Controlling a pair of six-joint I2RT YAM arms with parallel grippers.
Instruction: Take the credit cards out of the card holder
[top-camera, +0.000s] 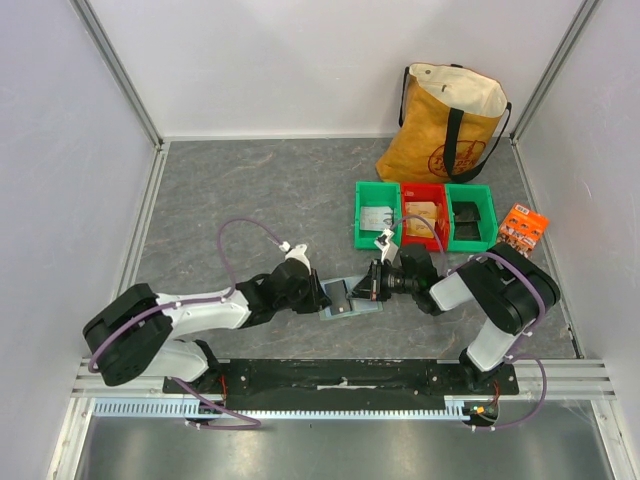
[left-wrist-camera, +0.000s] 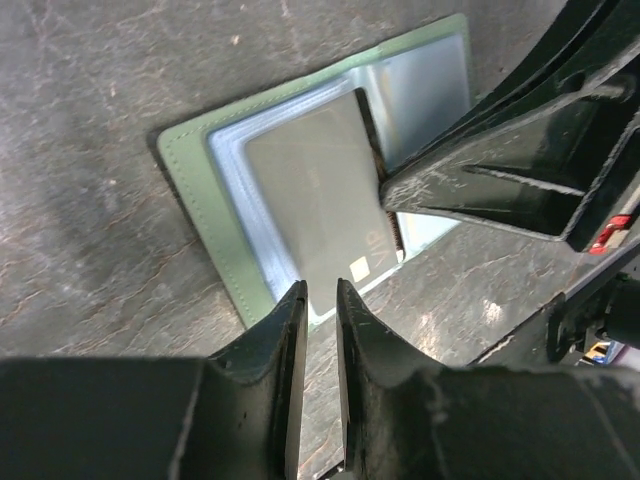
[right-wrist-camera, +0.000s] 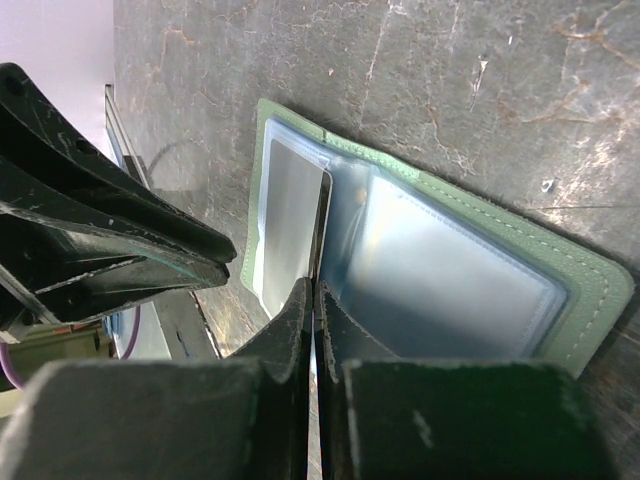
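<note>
The pale-green card holder (top-camera: 366, 305) lies open and flat on the table, with clear pockets. In its left pocket sits a grey card (left-wrist-camera: 325, 185), most of its face bare in the left wrist view. My left gripper is open, a narrow gap between its fingertips, near the card's lower edge. My right gripper is shut, its tips at the dark edge of the card beside the holder's middle. Nothing clearly shows between its fingers. The right clear pocket (right-wrist-camera: 445, 265) looks empty in the right wrist view.
Behind the holder stand a green bin (top-camera: 366, 238) with pale cards, a red bin (top-camera: 411, 190) and another green bin (top-camera: 487, 215). An orange bag (top-camera: 425, 125) and an orange packet (top-camera: 522, 228) are further off. The table's left side is clear.
</note>
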